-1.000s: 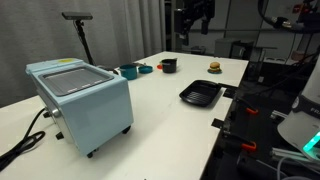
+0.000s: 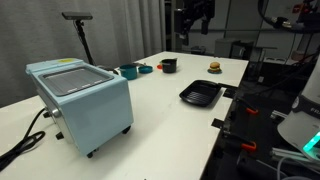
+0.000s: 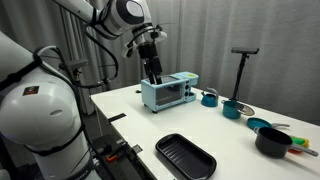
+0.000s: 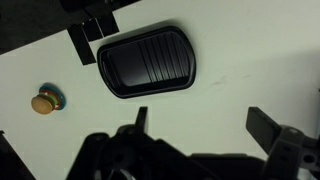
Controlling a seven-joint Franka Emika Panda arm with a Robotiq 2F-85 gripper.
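Observation:
High over the white table, my gripper stands open, its two fingers wide apart at the bottom of the wrist view with bare tabletop between them. A black ribbed tray (image 4: 148, 62) lies flat and empty on the table, ahead of the fingers and apart from them. To its left sits a toy burger (image 4: 47, 98) on a small blue base. In exterior view 1 the light blue toaster oven (image 2: 95, 108) stands at the left, and the gripper hangs near the top edge.
Farther back on the table are a black pot (image 3: 272, 142), a teal pot (image 3: 231, 108) and a teal kettle (image 3: 209, 98). A dark stand (image 3: 241, 75) rises behind them. Clear tabletop lies between the oven and the tray.

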